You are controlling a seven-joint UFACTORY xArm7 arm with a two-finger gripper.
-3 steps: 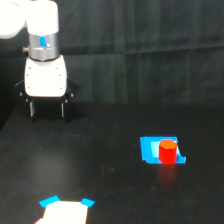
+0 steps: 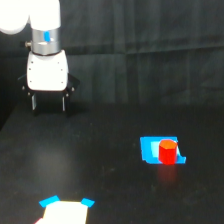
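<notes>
At the upper left my gripper hangs above the dark table, its two fingers spread apart with nothing visible between them. A red cylindrical object stands upright at the right, far from the gripper. It sits on a square marked out in blue, with a pale patch showing inside. At the bottom edge lies a pale, cream-coloured square with blue strips at its corners, partly cut off by the frame.
Between the gripper and the two blue-marked spots, the black table is clear. A dark curtain closes off the back. Something reddish shows faintly at the left of the cream square, too small to tell.
The gripper has shifted slightly up and to the right in the picture, its fingers still apart. The red object and both marked squares have not moved.
</notes>
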